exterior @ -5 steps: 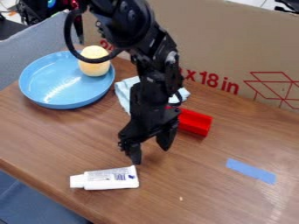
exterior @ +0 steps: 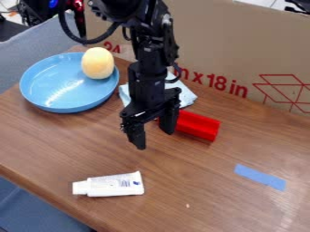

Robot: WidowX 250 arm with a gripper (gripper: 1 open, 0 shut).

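Observation:
My black gripper (exterior: 154, 136) is open above the middle of the wooden table, its fingertips pointing down beside a red block (exterior: 197, 127), which lies just behind and to the right, partly hidden by it. A white tube (exterior: 107, 186) lies at the near left of the table. A white cloth (exterior: 180, 91) lies behind the arm, mostly covered by it. A blue plate (exterior: 53, 85) at the back left has a pale yellow round object (exterior: 97, 63) at its right side.
A blue strip of tape (exterior: 259, 177) is on the right of the table. A cardboard box (exterior: 242, 68) walls off the back. The front centre and right of the table are largely clear.
My gripper has moved back, away from the white tube and toward the cloth and red block. The objects on the table look unmoved.

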